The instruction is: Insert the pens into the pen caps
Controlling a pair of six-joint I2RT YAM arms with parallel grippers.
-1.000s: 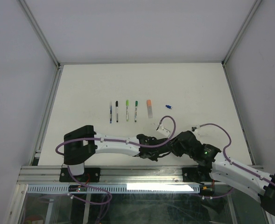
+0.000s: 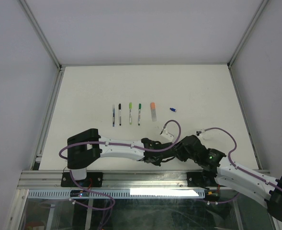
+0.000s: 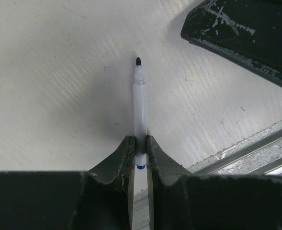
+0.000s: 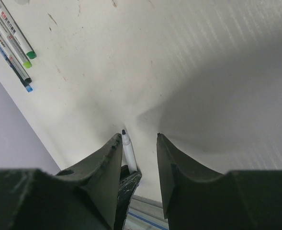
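An uncapped white pen [image 3: 140, 105] with a dark tip and blue end lies under my left gripper, whose fingers are shut on it near its blue end. My right gripper stands open, the same pen [image 4: 127, 151] visible beyond its fingers. A small blue cap [image 2: 173, 109] lies alone right of the row. Several pens, among them black [image 2: 120, 114], light green [image 2: 130, 113] and green [image 2: 139, 114] ones, lie in a row mid-table, with an orange-topped piece [image 2: 153, 111] at their right.
Both arms crowd the front edge, close together, with the aluminium rail [image 2: 112, 178] below. The back and left of the white table [image 2: 145, 81] are clear.
The left arm has shifted very slightly to the right. The right arm and the pens in the row look unchanged.
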